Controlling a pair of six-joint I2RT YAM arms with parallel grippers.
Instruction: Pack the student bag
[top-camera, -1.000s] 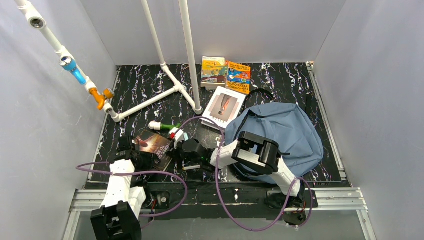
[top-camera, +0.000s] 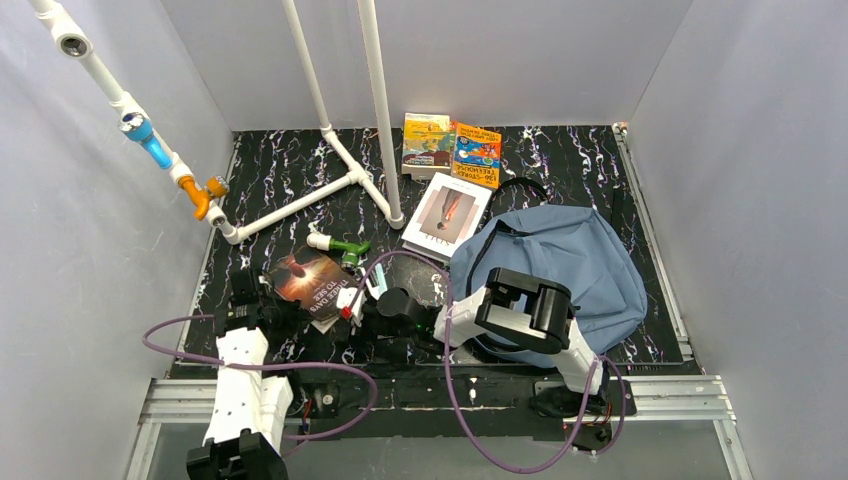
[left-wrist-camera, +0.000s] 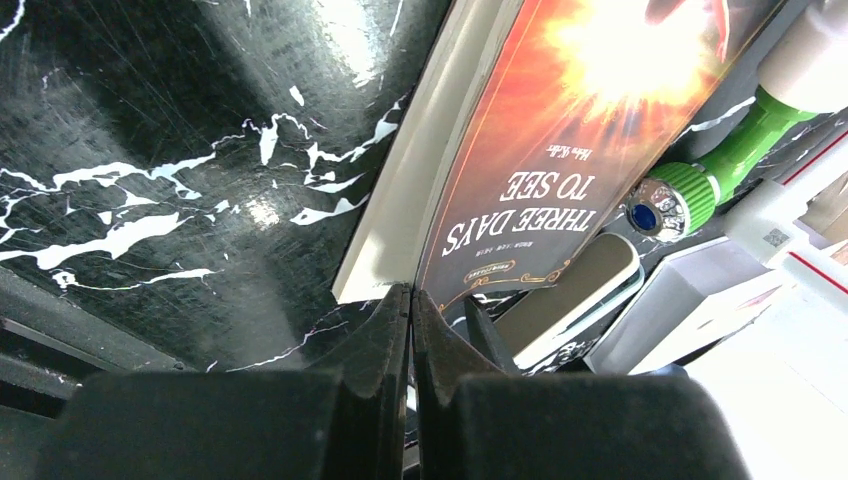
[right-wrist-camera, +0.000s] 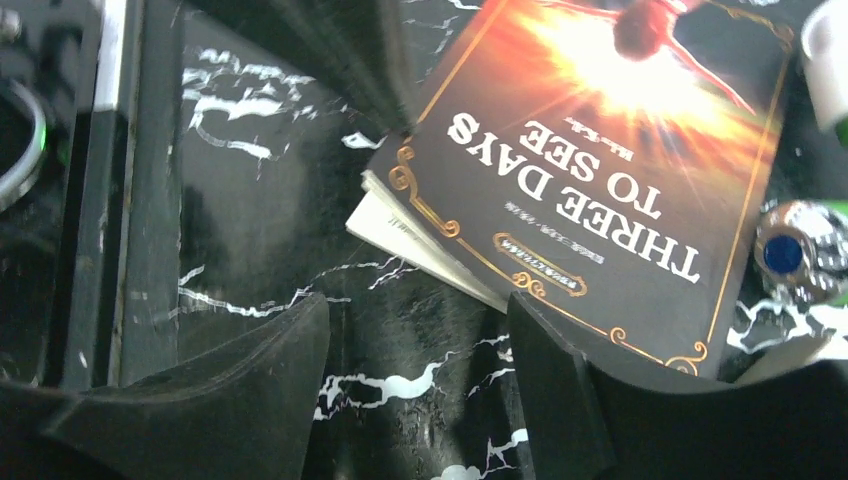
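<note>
The dark book "Three Days to See" (top-camera: 312, 281) lies at the left front of the table, its cover up and pale pages (right-wrist-camera: 410, 235) showing below one edge. My left gripper is shut, its tips right at the book's near corner; nothing shows between them. Whether they touch the book I cannot tell. Open and low over the table, my right gripper has one finger close to the book's near edge and bare tabletop between its fingers. The blue-grey bag (top-camera: 560, 260) lies at the right, partly behind the right arm.
A green and white pipe fitting (top-camera: 345, 245) lies just beyond the book. Pale and white items (left-wrist-camera: 580, 290) crowd its right side. Farther back are a white book (top-camera: 447, 215) and two colourful books (top-camera: 428, 140). White pipes rise at the left and middle.
The book has turned a little, and the fitting beyond it has shifted right and turned. My left gripper has moved slightly toward the front. The right arm's wrist has moved a little.
</note>
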